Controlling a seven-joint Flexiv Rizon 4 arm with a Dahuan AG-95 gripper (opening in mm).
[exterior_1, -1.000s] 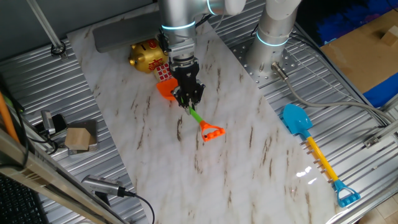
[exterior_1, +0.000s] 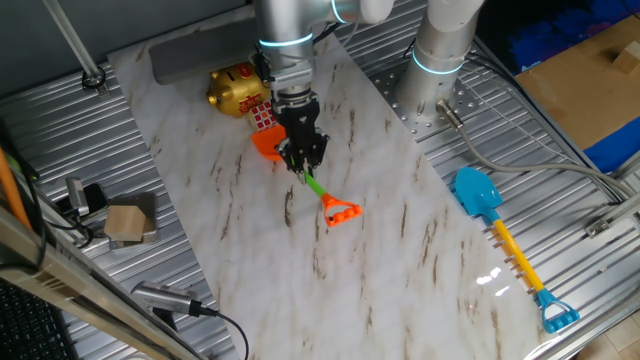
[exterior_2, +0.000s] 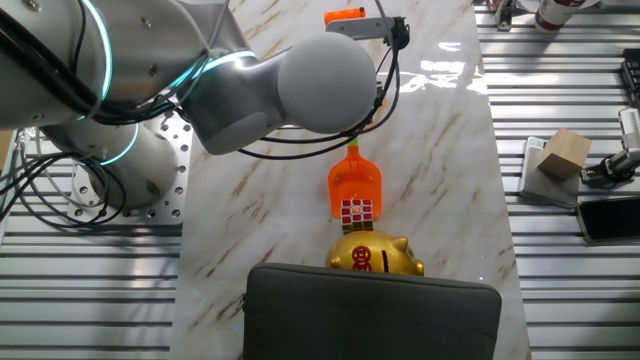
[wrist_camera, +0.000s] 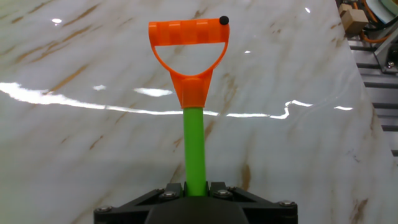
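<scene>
An orange toy shovel with a green shaft lies on the marble-patterned table, its handle (exterior_1: 342, 211) toward the front and its scoop (exterior_2: 355, 185) toward the piggy bank. My gripper (exterior_1: 304, 166) is down over the shaft. In the wrist view, the fingers close in from both sides against the green shaft (wrist_camera: 194, 146), with no clear gap, so it looks shut on the shovel. The orange grip (wrist_camera: 189, 32) points away from the gripper. A red-and-white-faced cube (exterior_2: 357, 213) sits at the scoop's far end, close to the golden piggy bank (exterior_2: 375, 252).
Behind the piggy bank is a dark grey case (exterior_2: 370, 312). A blue-and-yellow shovel (exterior_1: 510, 243) rests on the slatted metal surface beside the table. A wooden block (exterior_1: 125, 223) stands on the opposite side. The table's front half is largely clear.
</scene>
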